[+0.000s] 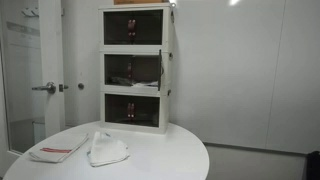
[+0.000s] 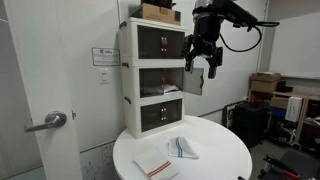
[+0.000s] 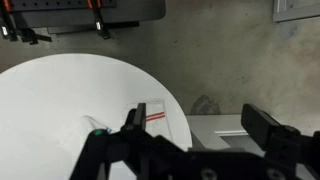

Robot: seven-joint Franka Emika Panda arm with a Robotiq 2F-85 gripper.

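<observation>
My gripper (image 2: 202, 68) hangs in the air above the round white table, near the cabinet's right side. In the wrist view its two dark fingers stand wide apart, with nothing between them. A folded white cloth with red stripes (image 1: 60, 147) lies on the table. Beside it is a second, crumpled white cloth (image 1: 108, 149), which shows a blue stripe in exterior view 2. At the table's back stands a white three-tier cabinet (image 1: 102, 70) with dark doors. Its middle door (image 2: 194, 81) is swung open, and pale items (image 2: 157, 90) show inside that tier.
The round table (image 2: 215, 160) has free room to the right of the cloths. A box (image 2: 155, 14) sits on top of the cabinet. A glass door with a handle (image 1: 45, 88) is at the left, and shelves with boxes (image 2: 265, 87) stand at the far right.
</observation>
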